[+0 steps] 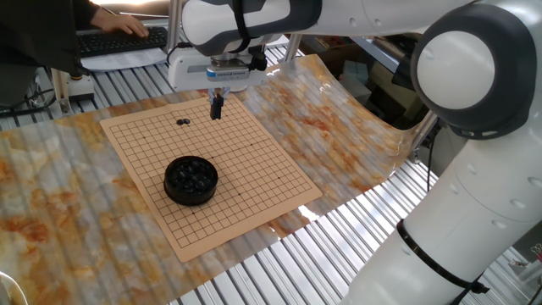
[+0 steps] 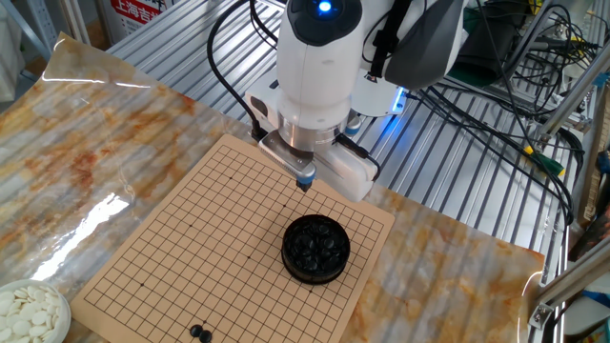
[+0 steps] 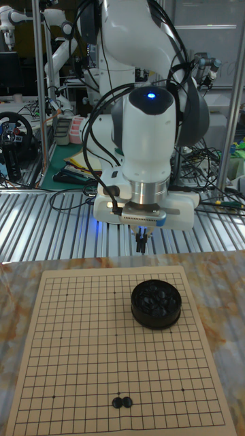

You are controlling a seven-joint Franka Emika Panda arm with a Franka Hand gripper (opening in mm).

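Note:
My gripper (image 1: 217, 110) hangs in the air above the go board (image 1: 262, 161), its dark fingers close together and pointing down. Nothing shows between them, in exterior view 3 (image 3: 141, 247) either. A round black bowl (image 1: 190, 180) full of black stones rests on the board. Two black stones lie side by side on the grid, apart from the bowl; exterior view 3 shows the left stone (image 3: 118, 402) and the right stone (image 3: 128, 402) most clearly.
In exterior view 2 a bowl of white stones (image 2: 32, 312) stands off the board at the lower left. A marbled sheet (image 1: 76, 203) lies under the board. Most of the grid is bare. A person's hand (image 1: 125, 23) rests at a keyboard behind.

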